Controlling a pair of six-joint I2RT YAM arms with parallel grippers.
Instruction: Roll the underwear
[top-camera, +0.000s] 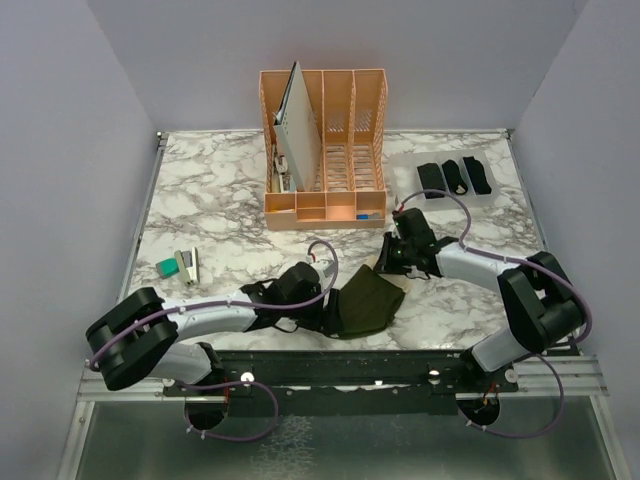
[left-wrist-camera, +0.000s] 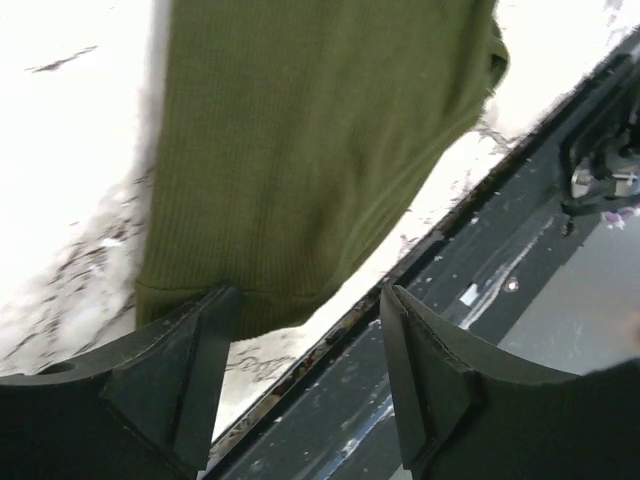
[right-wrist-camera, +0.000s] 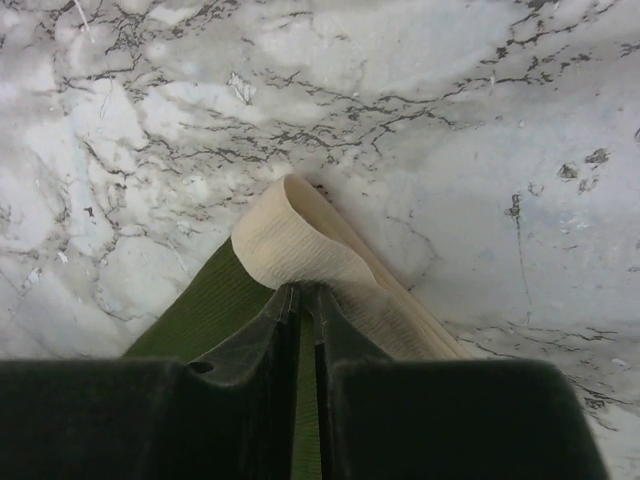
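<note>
The dark green underwear (top-camera: 368, 305) lies spread near the table's front edge, its cream band (top-camera: 400, 281) facing up and right. In the left wrist view, my left gripper stands open at the cloth's end, fingertips well apart. One fingertip touches or overlaps the green fabric (left-wrist-camera: 270, 190); the other shows over the dark table edge. My right gripper is down at the band's corner, its fingers almost together with a narrow gap. Cream cloth (right-wrist-camera: 300, 240) stands up in a fold against the tips; whether any is pinched between them is hidden.
An orange rack (top-camera: 325, 212) with a white board (top-camera: 297, 130) stands at the back. A clear tray (top-camera: 487, 203) holding several dark rolls is at the back right. Small items, including a green block (top-camera: 167, 268), lie at the left. Marble between is bare.
</note>
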